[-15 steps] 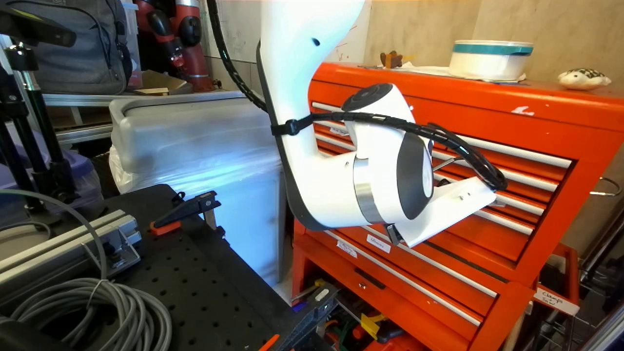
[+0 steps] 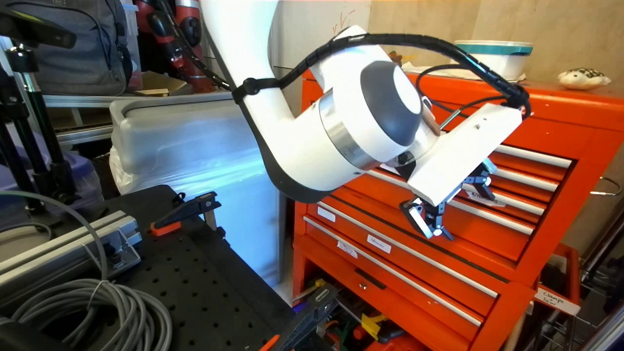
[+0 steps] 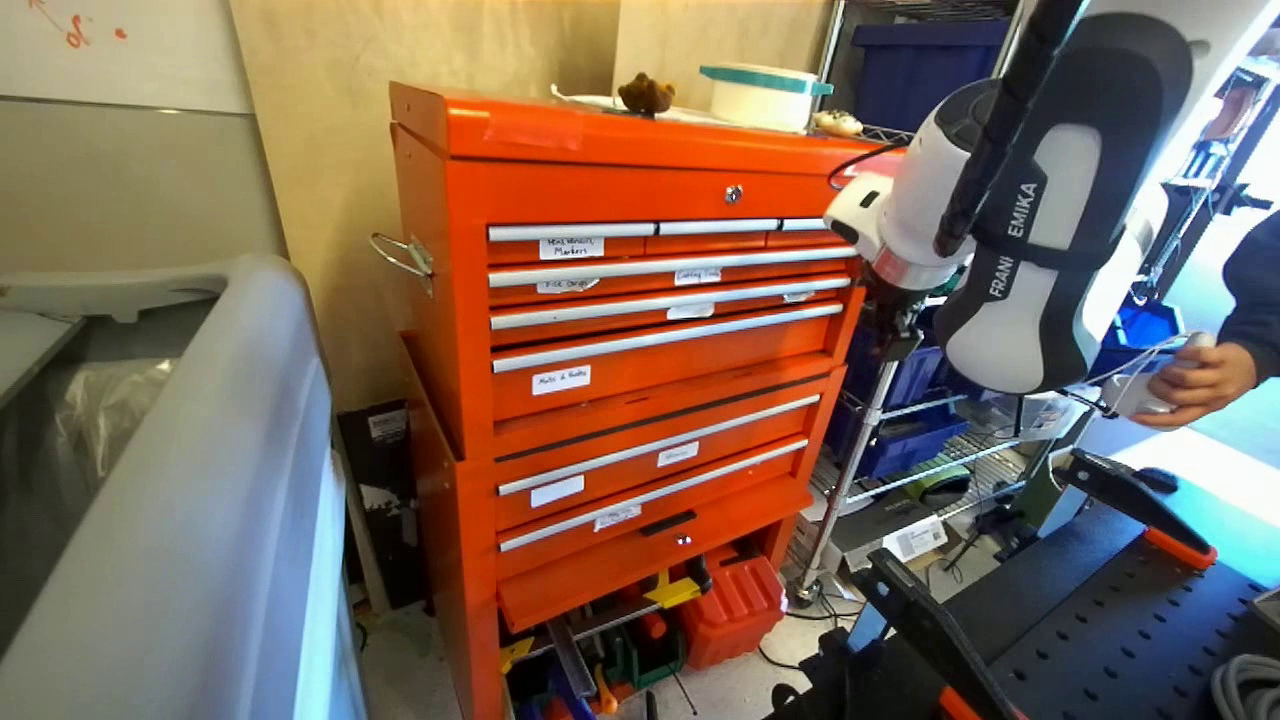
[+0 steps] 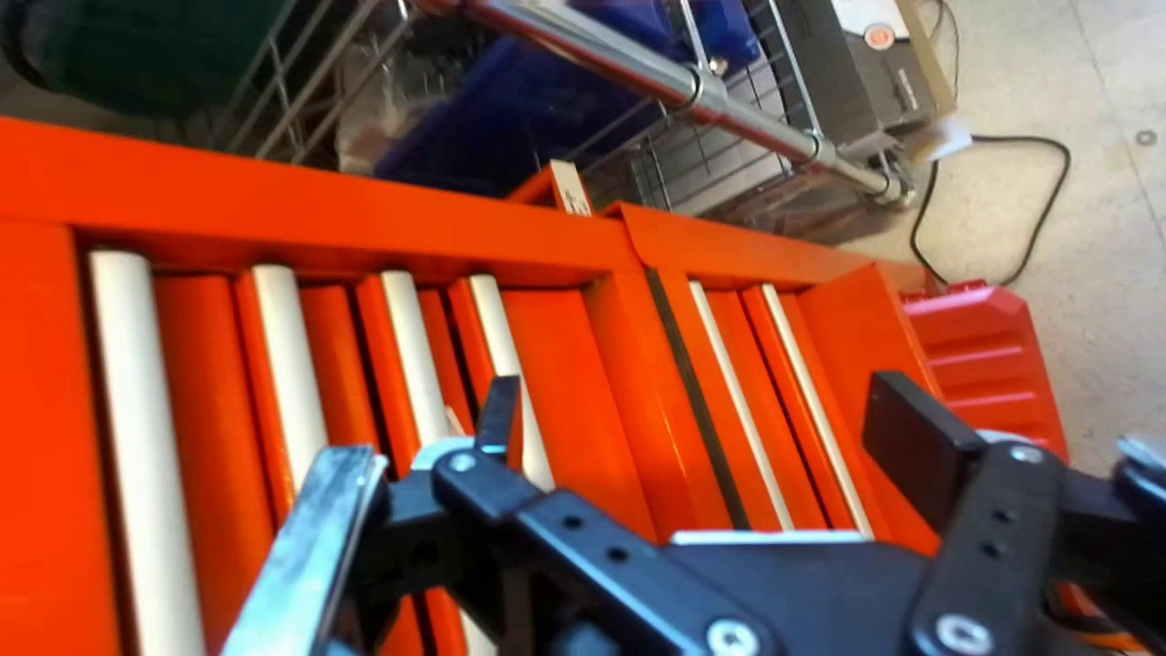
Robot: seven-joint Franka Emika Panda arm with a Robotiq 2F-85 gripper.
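Observation:
My gripper is open, its two black fingertips [image 4: 915,443] standing wide apart with nothing between them. In exterior view 1 it hangs tilted in front of the red tool chest [image 2: 544,240], under the white bracket. Several drawers with pale bar handles [image 4: 503,355] cross the wrist view, beyond the fingers. The left finger overlaps a handle in that view; whether it touches cannot be told. The drawers appear closed in exterior view 2, where the arm covers the chest's upper right corner and the fingers are hard to make out.
A white tub with a teal rim [image 2: 494,55] and a plush toy [image 2: 583,78] sit on the chest. A black perforated table [image 2: 199,281] carries clamps and coiled cable [image 2: 111,310]. Wire shelving stands beside the chest. A person's hand [image 3: 1206,382] holds a device at far right.
The arm has moved up and the wrist has turned, so the gripper's fingers now show below the white bracket. The chest's drawers look unchanged.

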